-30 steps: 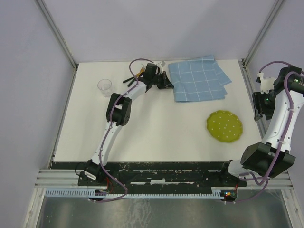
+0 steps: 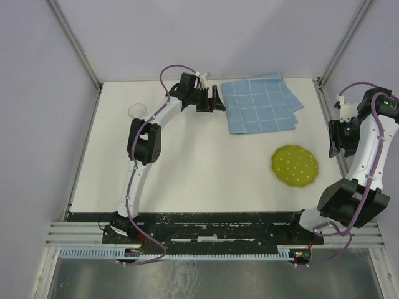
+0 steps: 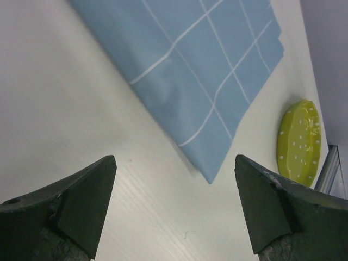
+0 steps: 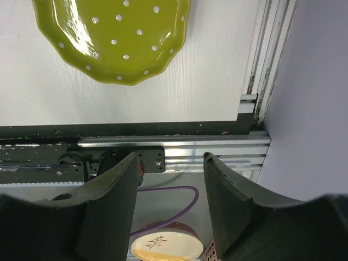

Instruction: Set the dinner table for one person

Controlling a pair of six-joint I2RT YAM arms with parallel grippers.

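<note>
The blue napkin (image 2: 260, 104) with pale lines lies at the back right of the white table, its right edge folded unevenly. My left gripper (image 2: 210, 103) is open just left of the napkin. In the left wrist view, nothing stands between the widely parted fingers. A green scalloped plate (image 2: 295, 166) with white dots rests at the front right. To the right of the plate, my right gripper (image 2: 335, 140) hangs over the table's right edge. The right wrist view shows its fingers (image 4: 117, 201) apart and empty. A clear glass (image 2: 137, 111) stands at the back left.
In the right wrist view, a white bowl (image 4: 166, 246) with a leaf pattern sits below, beyond the table's front edge. The left arm covers part of the back-left table. The middle and front left of the tabletop (image 2: 212, 174) are clear.
The left gripper's fingers have spread apart. Napkin and plate stayed put. The right gripper has shifted only slightly.
</note>
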